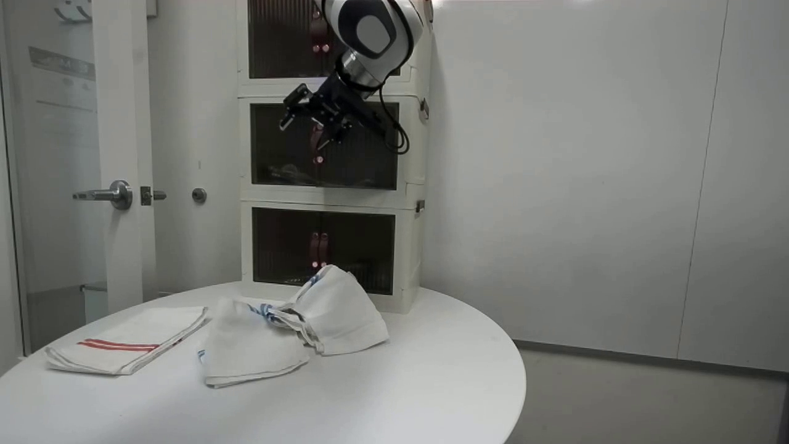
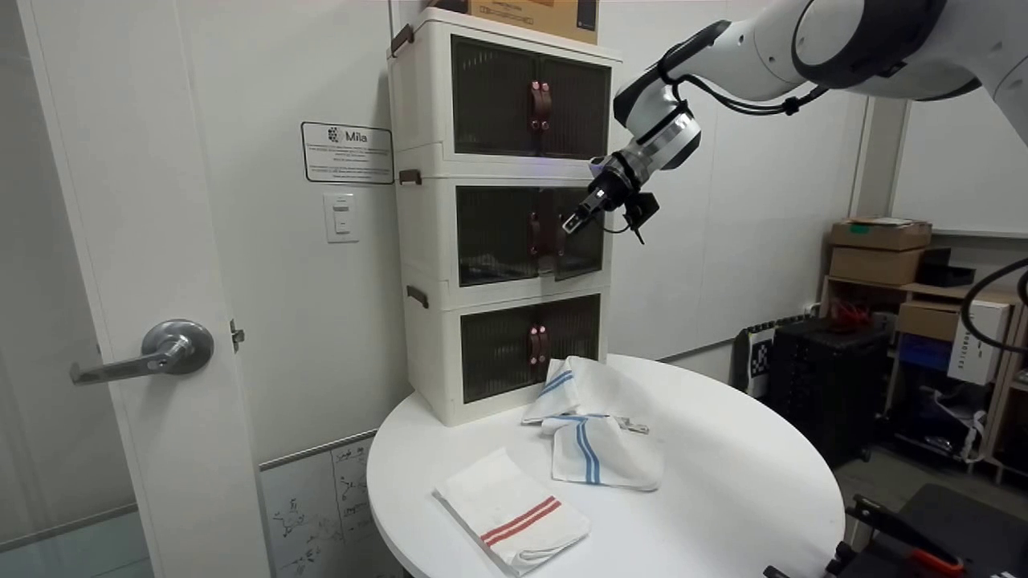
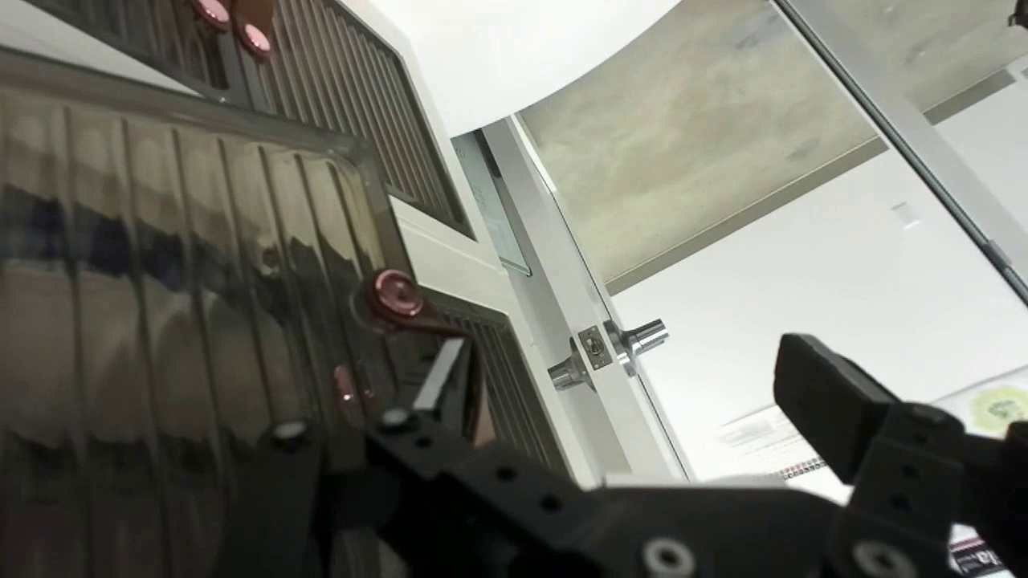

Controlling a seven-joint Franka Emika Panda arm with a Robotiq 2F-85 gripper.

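Observation:
A white three-tier cabinet (image 2: pixel 429 231) with dark ribbed doors and red-brown strap handles stands on the round table. Its middle right door (image 2: pixel 580 236) is ajar, the lower edge angled out from the frame. My gripper (image 2: pixel 571 227) is in front of that door and stands open, fingers wide apart. In the wrist view one finger (image 3: pixel 441 374) is right beside the strap handle (image 3: pixel 397 294) of the ajar door; whether it sits inside the strap I cannot tell. The other finger (image 3: pixel 829 405) is well away, with no object held between them.
On the table (image 1: pixel 444 370) lie a folded red-striped towel (image 1: pixel 122 340) and crumpled blue-striped towels (image 1: pixel 336 314), the latter against the cabinet's front. A room door (image 2: pixel 144 289) with a lever handle is at left. The table's right side is clear.

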